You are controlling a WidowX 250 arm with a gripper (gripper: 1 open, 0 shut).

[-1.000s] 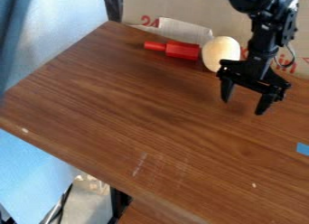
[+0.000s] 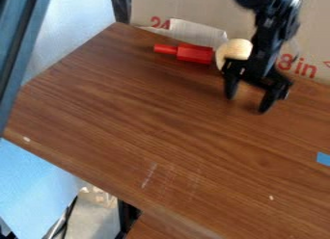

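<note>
The black gripper (image 2: pixel 246 94) hangs low over the back right of the wooden table (image 2: pixel 154 146), its two fingers apart and somewhat blurred, with nothing visible between them. Behind it, a pale rounded object (image 2: pixel 233 52) is partly hidden by the arm. To its left lies a red cylinder with a handle (image 2: pixel 187 53), resembling a rolling pin, in front of a whitish roll (image 2: pixel 196 31).
A cardboard sheet (image 2: pixel 168 7) backs the table. A small blue patch (image 2: pixel 322 157) is at the right edge. The middle and front of the table are clear; the left edge drops off beside a metal frame (image 2: pixel 15 50).
The gripper has shifted left and slightly up and back over the last second, now covering more of the pale object. The objects on the table appear unmoved.
</note>
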